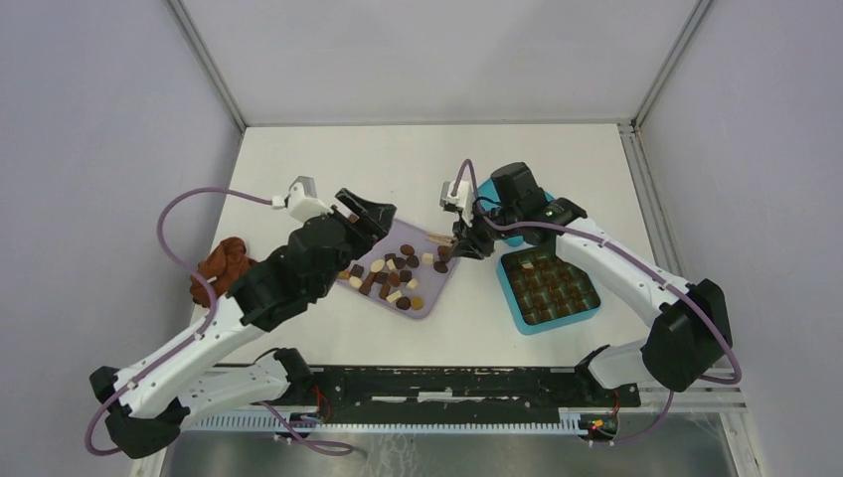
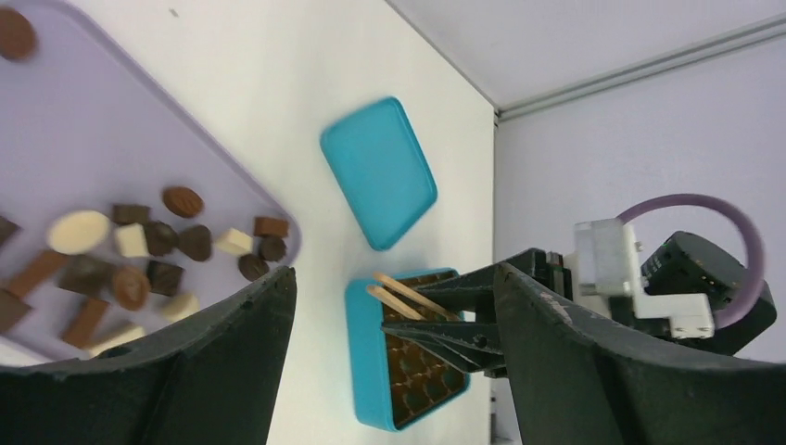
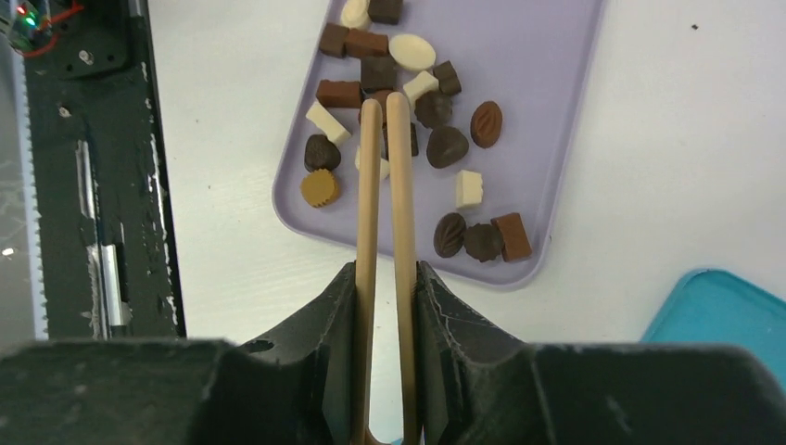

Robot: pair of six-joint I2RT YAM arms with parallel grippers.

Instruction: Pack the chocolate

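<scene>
A pale purple tray in the middle of the table carries several chocolates, among them dark nuggets, brown blocks and a white oval. To its right sits a blue box with a brown compartment insert; one pale piece shows in an upper-left compartment. My right gripper is shut on wooden tongs. Their tips are slightly apart with no chocolate visibly held, over the tray. My left gripper is open and empty, above the tray's far left part.
A blue lid lies behind the box, partly hidden by the right arm from above. A crumpled brown cloth rests at the table's left. White table is bare at the back and in front of the tray.
</scene>
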